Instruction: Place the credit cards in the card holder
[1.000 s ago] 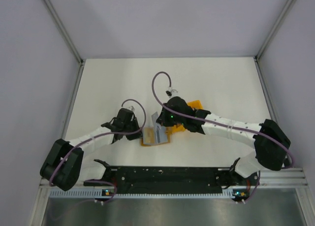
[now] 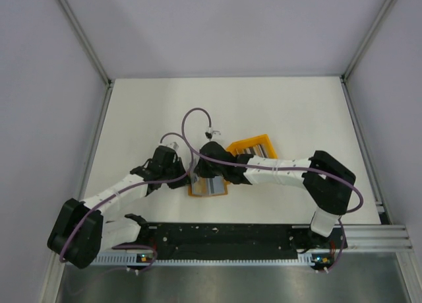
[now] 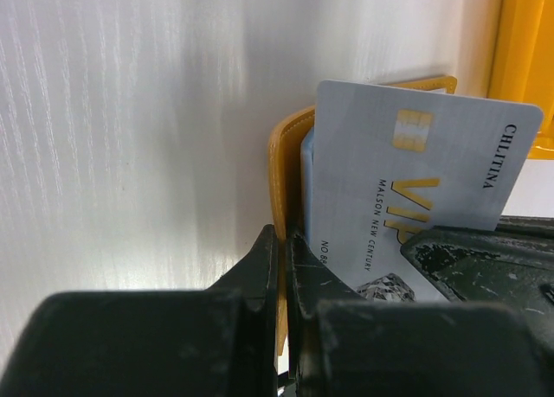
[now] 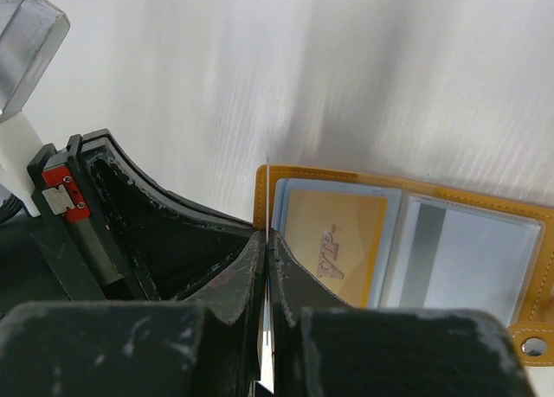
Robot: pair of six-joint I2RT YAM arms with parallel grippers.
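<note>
The tan leather card holder (image 4: 346,177) lies on the table with cards in its clear pockets; the right wrist view shows a gold card (image 4: 333,241) in the near pocket. My left gripper is shut on the holder's left edge (image 3: 279,168), seen thin between its fingertips. A silver VIP credit card (image 3: 372,168) stands tilted over that end of the holder. Seen edge-on in the right wrist view, this card rises between the fingertips of my right gripper, which is shut on it. Whether its lower edge is inside a pocket cannot be told.
An orange tray (image 2: 262,140) with more cards stands just behind and right of the holder, under the right arm. Both grippers are close together, nearly touching. The table's back and right side are clear.
My right gripper has moved left and towards the front with the silver card, from above the holder's right part to its left end. The left arm has shifted only slightly.
</note>
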